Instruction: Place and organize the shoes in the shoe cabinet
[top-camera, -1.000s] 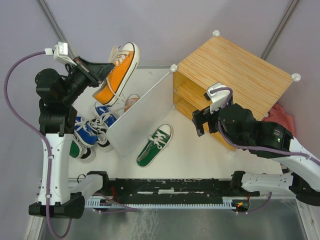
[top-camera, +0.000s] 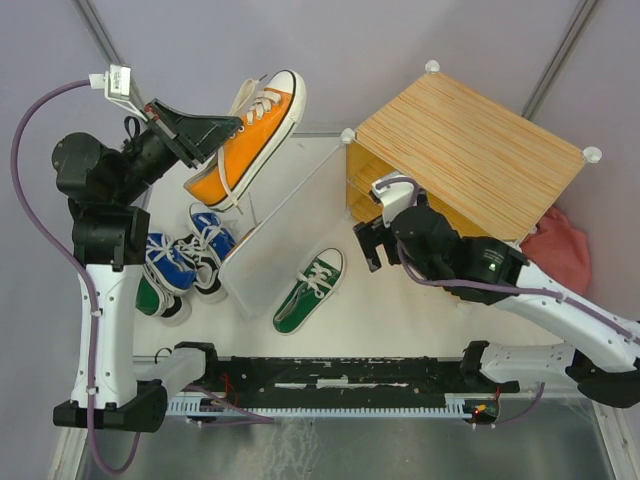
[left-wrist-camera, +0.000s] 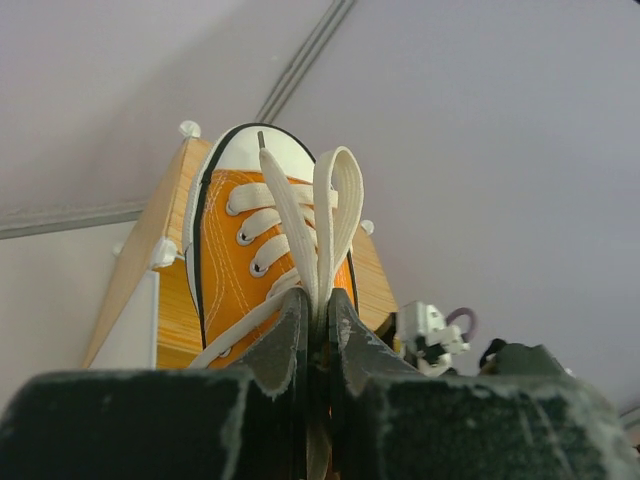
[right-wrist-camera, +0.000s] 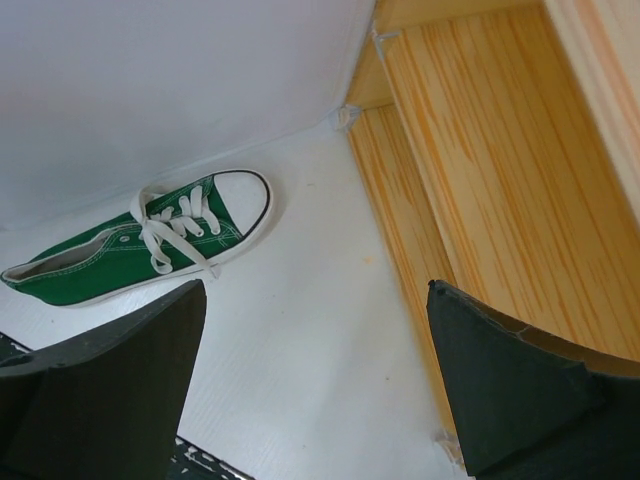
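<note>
An orange canvas shoe with a white toe hangs high at the left, tilted with its toe up. My left gripper is shut on its white laces. The wooden shoe cabinet stands at the right with its white door swung out to the left. In front of the cabinet opening, my right gripper stands open and empty; its fingers frame bare floor. A green shoe lies by the door, and its toe points toward the cabinet in the right wrist view.
Blue shoes and other dark and green shoes are piled left of the door. A red cloth sits beside the cabinet at right. Clear floor lies between the green shoe and the cabinet.
My left gripper and the orange shoe have shifted right and slightly up over the second. The right gripper moved left recently. The door swung a little, and a pale pinkish shoe behind it is now hidden.
</note>
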